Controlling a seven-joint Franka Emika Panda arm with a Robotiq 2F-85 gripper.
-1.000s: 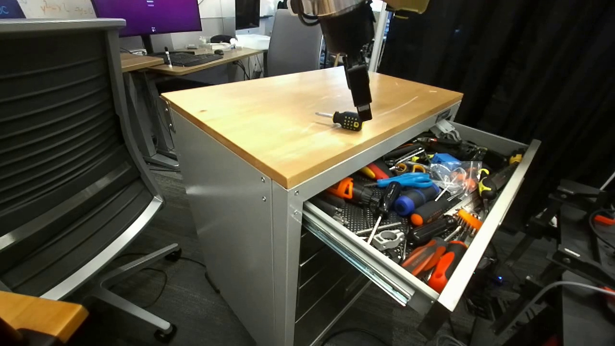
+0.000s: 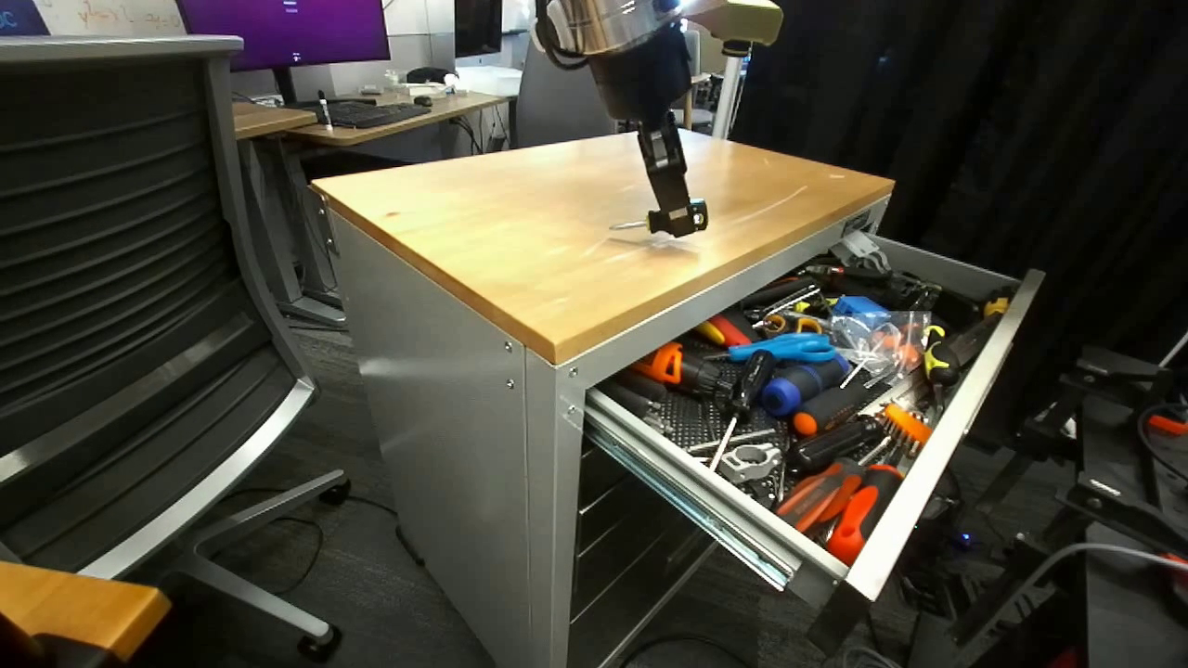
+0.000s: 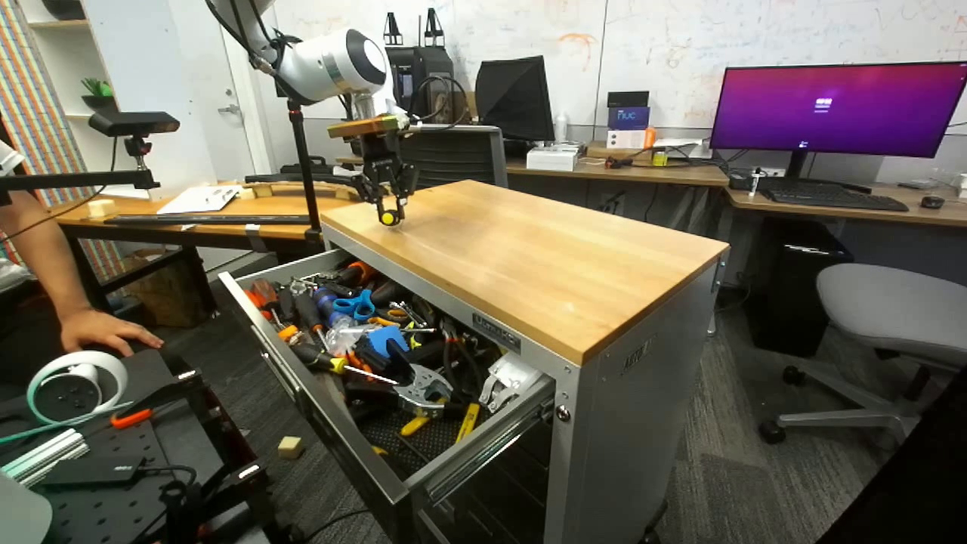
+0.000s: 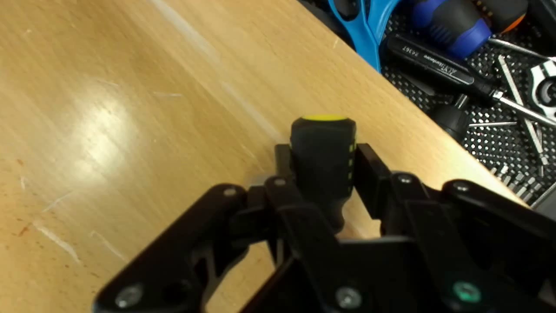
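Observation:
A stubby screwdriver with a black and yellow handle sits between the fingers of my gripper, which is shut on it. In exterior view 1 its short metal shaft points left, and the gripper covers most of the handle. The wooden top of the grey cabinet lies below; a shadow shows under the tool, and whether it still touches the wood I cannot tell. From exterior view 2, the yellow handle end faces the camera within the gripper.
The cabinet's top drawer is pulled out, crowded with screwdrivers, blue-handled scissors, a clamp and other tools. Most of the wooden top is bare. A person's hand rests on a black cart at the left of exterior view 2.
A second ago the screwdriver lay on the wooden top with the gripper just to its right. My gripper has since moved left in exterior view 1 and taken hold of the handle.

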